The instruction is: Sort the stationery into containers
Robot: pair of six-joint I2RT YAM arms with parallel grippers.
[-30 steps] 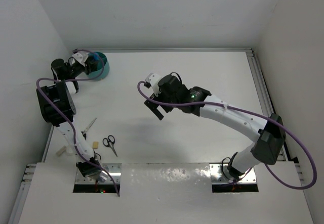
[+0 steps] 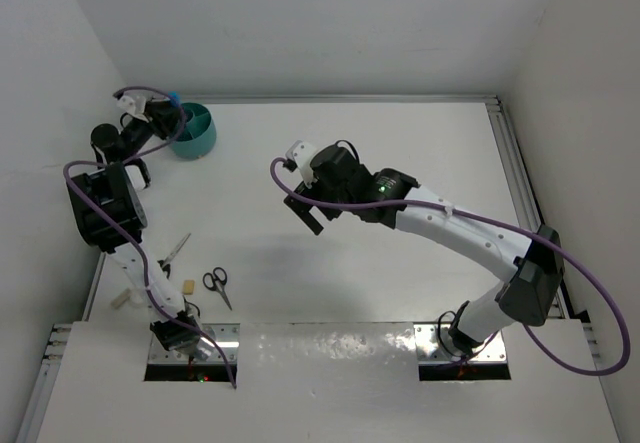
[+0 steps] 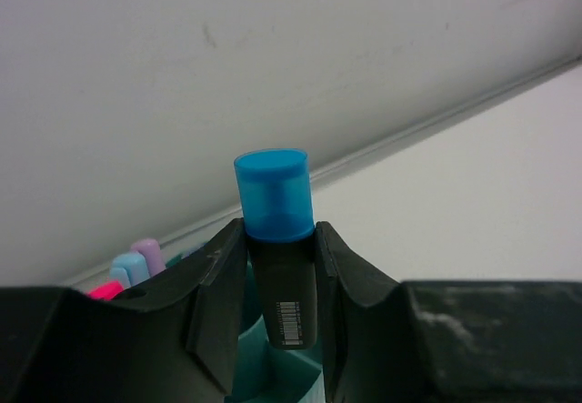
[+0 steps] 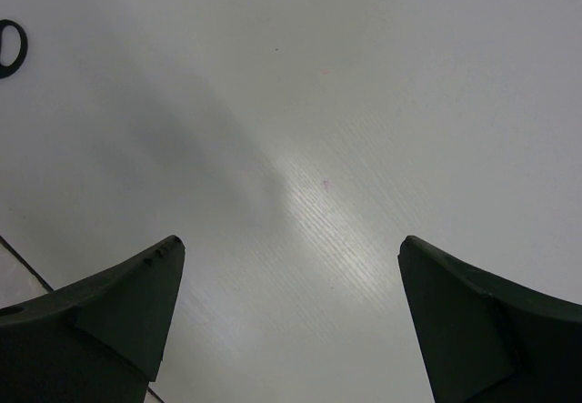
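My left gripper is shut on a black marker with a translucent blue cap (image 3: 275, 194), held upright over a teal round container (image 2: 198, 145) at the back left. Pink, blue and purple items (image 3: 132, 266) stick up out of that container. On the left side of the table lie black scissors (image 2: 215, 283), a pale slim item (image 2: 176, 248), a small yellow block (image 2: 188, 288) and other small items partly under the arm. My right gripper (image 2: 305, 213) stands open over the middle of the table, nothing between its fingers; its camera also shows part of a scissor handle (image 4: 23, 53).
The middle and right of the table (image 2: 430, 143) are clear. Walls stand close at the left and back, near the container and left arm. A rail runs along the back edge.
My left gripper with the marker has moved a little to the left from over the container, toward its left side. The right arm is nearly still.
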